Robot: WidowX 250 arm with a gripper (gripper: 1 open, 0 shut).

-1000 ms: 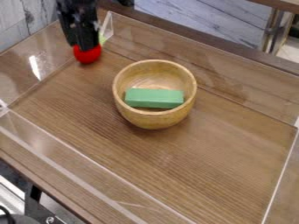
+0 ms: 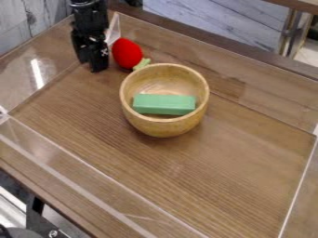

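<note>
My dark gripper (image 2: 92, 48) is at the top left, low over the table beside a red round object (image 2: 126, 53), which has a pale green part at its lower right. The gripper is left of the red object, and its fingers are small and dark, open by the look of them, with the red object outside them.
A wooden bowl (image 2: 139, 109) holding a green block (image 2: 172, 106) sits in the middle. The wooden table (image 2: 187, 186) is clear in front and to the right. A wall stands at the back left, and a shelf edge at the top right.
The red object now shows to the right of the gripper, farther right than before, when the gripper partly hid it. The gripper has come lower in view. The bowl is unchanged.
</note>
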